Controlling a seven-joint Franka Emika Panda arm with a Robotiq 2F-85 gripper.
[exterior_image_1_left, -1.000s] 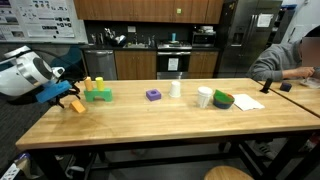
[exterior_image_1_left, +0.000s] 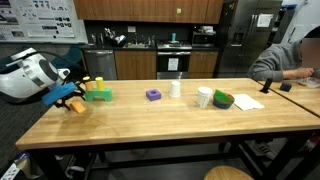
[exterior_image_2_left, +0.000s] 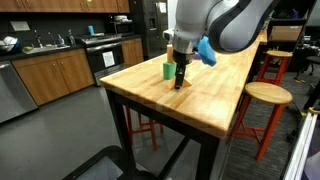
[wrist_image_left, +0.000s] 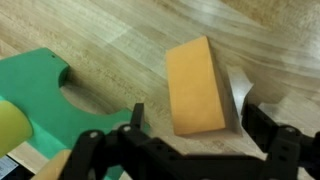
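Observation:
An orange block (wrist_image_left: 195, 88) lies on the wooden table, between the spread fingers of my gripper in the wrist view. The fingers (wrist_image_left: 268, 130) stand apart on either side of it, and the gripper is open. In exterior view 1 the orange block (exterior_image_1_left: 78, 107) shows just right of my gripper (exterior_image_1_left: 72, 103), near the table's left end. A green block-like piece (wrist_image_left: 45, 105) with yellow pegs on it sits close by at the left of the wrist view; the same green piece (exterior_image_1_left: 98, 95) is behind the gripper in exterior view 1.
Along the table stand a purple block (exterior_image_1_left: 153, 95), a white container (exterior_image_1_left: 175, 89), a white cup (exterior_image_1_left: 204, 97) and a green bowl (exterior_image_1_left: 223, 100) with things in it. Bare tabletop (exterior_image_1_left: 180, 120) spreads across the front. A person (exterior_image_1_left: 285, 62) is at the far right.
Over the last second my gripper has moved slightly right and lower, toward the orange block. The block and the other objects look unmoved.

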